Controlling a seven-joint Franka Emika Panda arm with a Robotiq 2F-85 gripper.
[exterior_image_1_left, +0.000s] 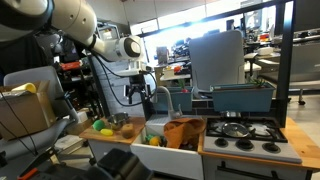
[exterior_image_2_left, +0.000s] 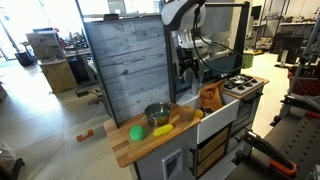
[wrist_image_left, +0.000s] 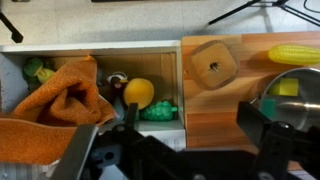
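My gripper hangs well above the counter near the left end of the sink, its dark fingers spread wide with nothing between them. In exterior view 1 the gripper (exterior_image_1_left: 136, 92) is small and dark below the white wrist. The white sink (wrist_image_left: 150, 48) holds a crumpled orange towel (wrist_image_left: 65, 105), a yellow-orange round item (wrist_image_left: 139, 92) and a green item (wrist_image_left: 158, 111). On the wooden counter beside it sit a tan, roundish item with a dark spot in its middle, a yellow corn cob (wrist_image_left: 295, 52) and a metal pot (wrist_image_left: 302, 85), partly hidden by a finger.
A faucet (exterior_image_1_left: 168, 97) rises behind the sink. To its right a pan (exterior_image_1_left: 235, 129) rests on the stove (exterior_image_1_left: 262, 148). A green pepper-like item (exterior_image_2_left: 136, 132) lies on the counter near the pot. Bare wood (wrist_image_left: 210, 100) shows between the tan, roundish item and the gripper.
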